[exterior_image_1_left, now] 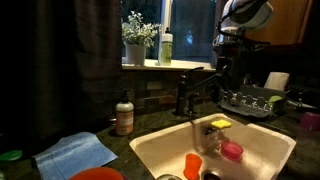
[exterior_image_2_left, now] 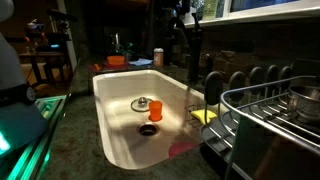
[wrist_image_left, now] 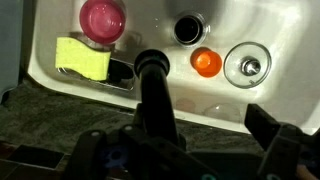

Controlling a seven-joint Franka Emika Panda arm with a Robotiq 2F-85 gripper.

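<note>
Over the sink [wrist_image_left: 178, 99] my gripper stands open, its fingers wide apart with nothing held between them. In the wrist view the dark faucet [wrist_image_left: 153, 75] rises close to the left finger; whether they touch cannot be told. Inside the sink lie an orange cup [wrist_image_left: 207, 62], a round clear lid [wrist_image_left: 247, 65] with a metal rim and a pink-red bowl [wrist_image_left: 102, 20]. A yellow sponge [wrist_image_left: 84, 59] rests at the sink's edge, near the faucet base. Exterior view 1 shows the gripper [exterior_image_1_left: 226, 52] high above the counter.
A dish rack [exterior_image_1_left: 250, 103] stands right of the faucet, with a metal pot [exterior_image_2_left: 305, 102] by it in exterior view 2. A soap bottle [exterior_image_1_left: 124, 115] and blue cloth [exterior_image_1_left: 75, 156] lie left of the sink. On the windowsill are a potted plant [exterior_image_1_left: 136, 35] and green bottle [exterior_image_1_left: 166, 47].
</note>
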